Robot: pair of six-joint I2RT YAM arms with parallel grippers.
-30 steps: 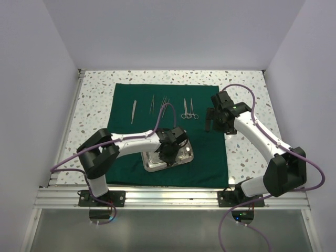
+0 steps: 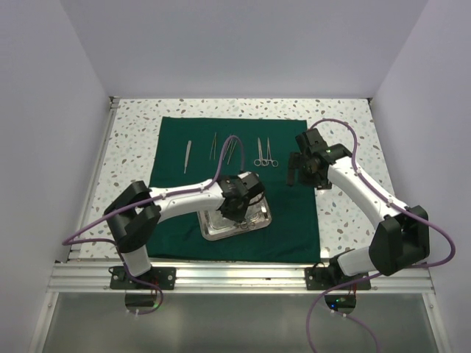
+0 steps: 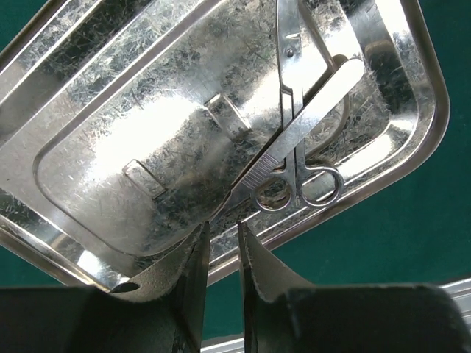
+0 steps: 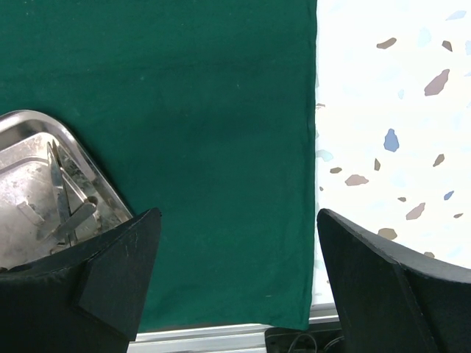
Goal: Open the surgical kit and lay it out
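The metal tray (image 2: 213, 237) sits on the green cloth, partly hidden by my left arm in the top view. Inside it, the left wrist view shows scissors (image 3: 289, 51) with a flat-handled scalpel (image 3: 324, 101) lying across them and a curved instrument (image 3: 319, 33) underneath. My left gripper is over the tray's near side, part open, its fingertips just short of the scalpel's thin end; nothing shows between them. Wide open and empty, my right gripper hovers over bare cloth right of the tray.
On the far part of the green cloth (image 2: 291, 235) lie a scalpel (image 2: 187, 157), slim tweezers (image 2: 213, 145) and two scissor-handled instruments, one of them a pair of scissors (image 2: 260, 151). Bare cloth shows right of the tray. A speckled table (image 2: 132, 140) surrounds it.
My left gripper has risen and shifted slightly away from the tray's near edge and a little to the left. The right arm and the laid-out instruments are unmoved.
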